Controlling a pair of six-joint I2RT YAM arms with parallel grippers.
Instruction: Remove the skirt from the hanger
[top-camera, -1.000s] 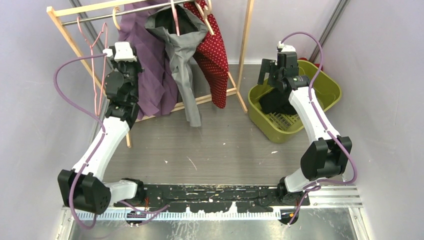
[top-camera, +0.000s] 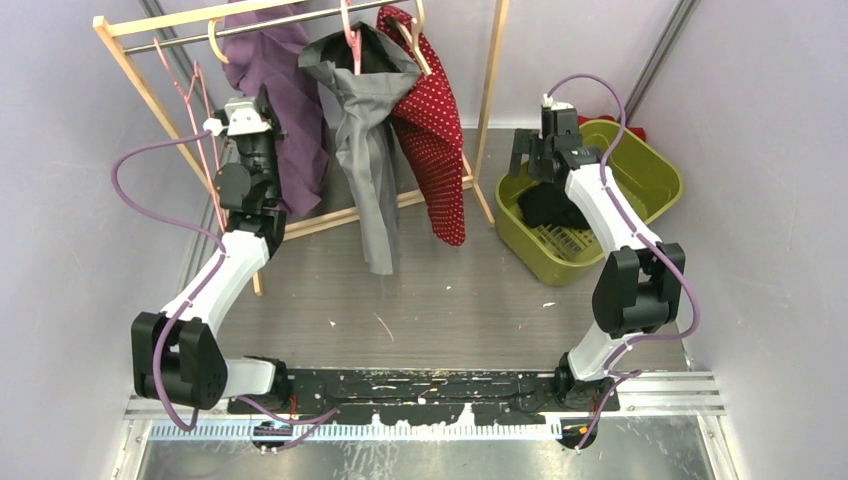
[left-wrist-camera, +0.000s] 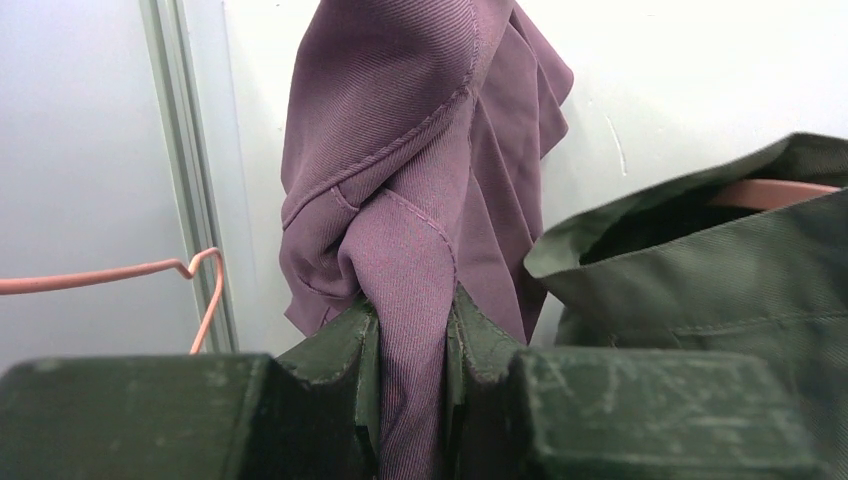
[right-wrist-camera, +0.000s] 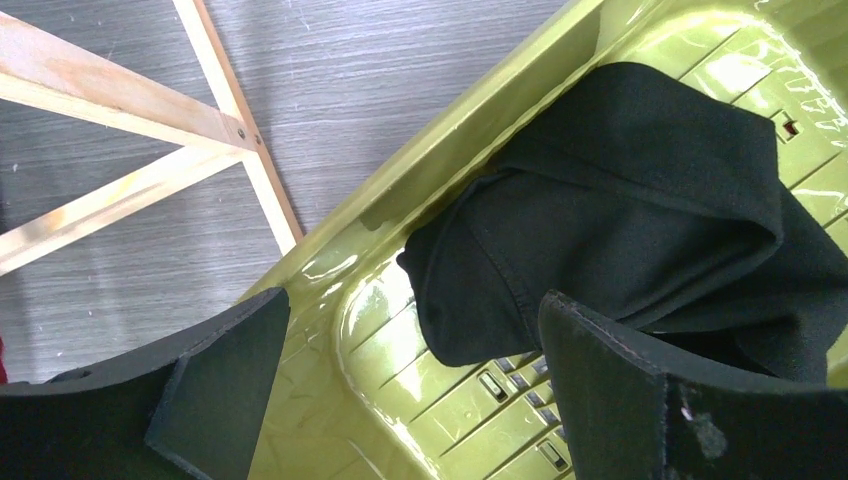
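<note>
A purple skirt (top-camera: 294, 130) hangs down behind the rail at the rack's left. In the left wrist view my left gripper is shut on a gathered fold of the purple skirt (left-wrist-camera: 400, 240), which runs down between its fingers. A pale wooden hanger (top-camera: 216, 42) hooks over the rail beside the skirt's upper part; whether the skirt is still on it cannot be told. Above the far left side of the green basket (top-camera: 655, 190), my right gripper is open and empty. Black cloth (right-wrist-camera: 620, 210) lies in the basket below it.
Grey trousers (top-camera: 365, 160) and a red dotted garment (top-camera: 425, 140) hang to the right of the skirt. Bare pink hangers (top-camera: 203, 120) dangle at the rack's left. The floor (top-camera: 420, 310) before the rack is clear.
The skirt's lower part has drawn in toward the left and up from the floor rail. The grey and red garments have swung. My right arm has shifted slightly left.
</note>
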